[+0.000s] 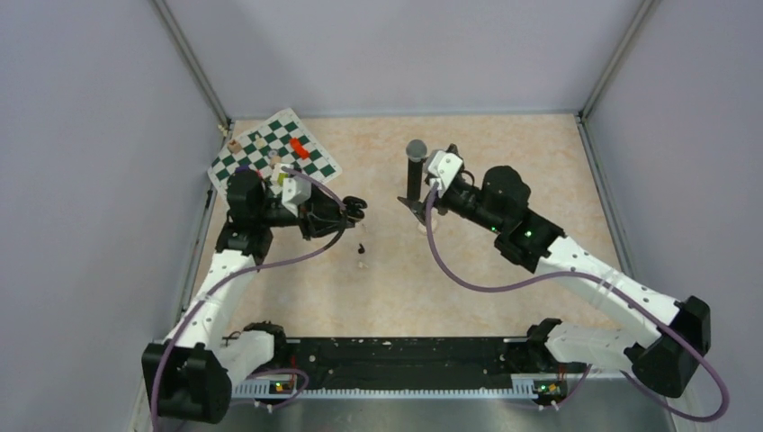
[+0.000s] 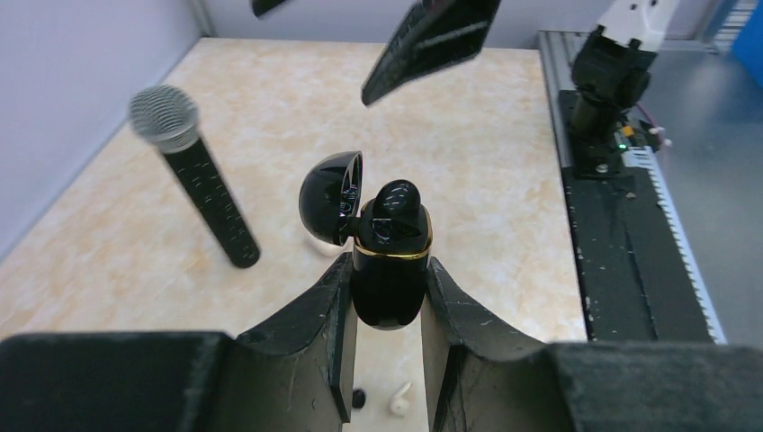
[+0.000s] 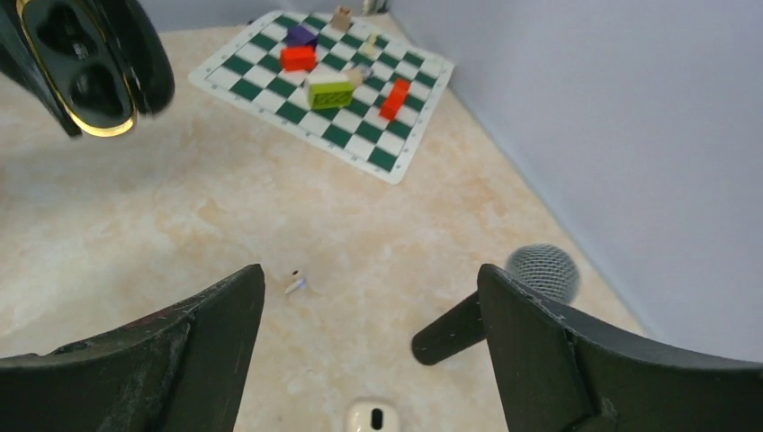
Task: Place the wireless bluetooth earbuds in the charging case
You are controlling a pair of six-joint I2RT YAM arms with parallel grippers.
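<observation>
The black charging case, lid flipped up, is held upright in my left gripper, shut on it; in the right wrist view the case (image 3: 85, 72) appears at upper left with dark slots. My right gripper is part open, with nothing seen between its fingers; it is above the table, right of the case. Small pieces lie on the table below: a black one (image 2: 358, 399) and a white one (image 2: 399, 400), too small to identify surely. A white object (image 3: 372, 416) with a dark mark lies at the lower edge of the right wrist view.
A dark microphone (image 1: 415, 171) with grey head stands on the table near my right gripper. A checkered board (image 1: 225, 171) with coloured blocks lies at back left. The front middle and back right of the table (image 1: 540, 153) are clear.
</observation>
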